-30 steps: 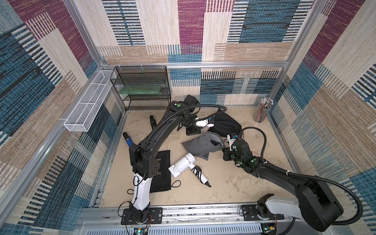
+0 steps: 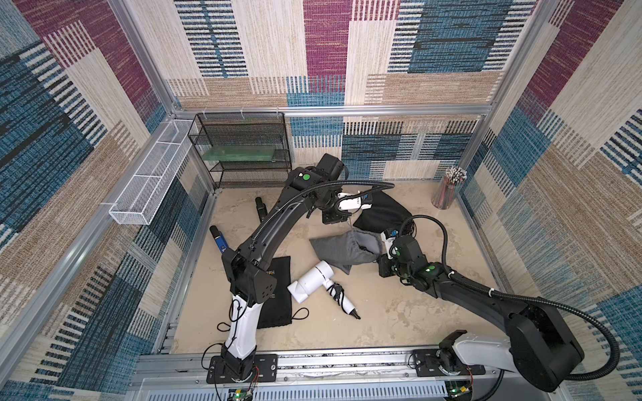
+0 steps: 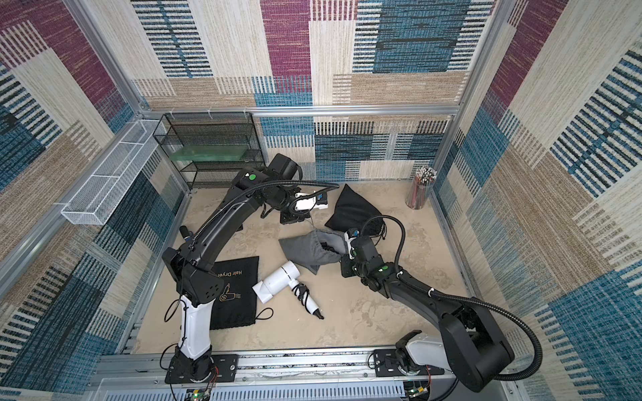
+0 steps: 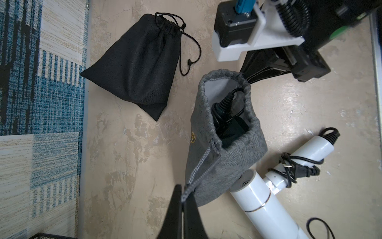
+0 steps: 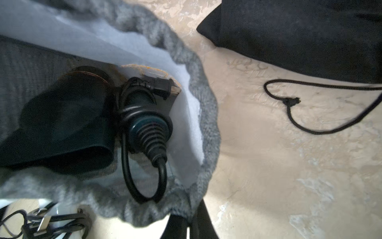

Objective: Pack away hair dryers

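A grey drawstring bag holds a dark hair dryer with its wound cord; its mouth is open. My left gripper is shut on the bag's drawstring, above the bag. My right gripper is shut at the bag's rim; I see nothing clearly held in it. A white hair dryer with coiled cord lies in front. A flat black bag lies left, under the left arm, and another black bag lies behind the grey one.
A black wire rack stands back left, a white basket hangs on the left wall, and a cup of sticks stands back right. Front right of the table is clear.
The left gripper has risen slightly, with the cord. The grey bag's mouth has shifted and changed shape, while the right gripper has moved slightly beside it.
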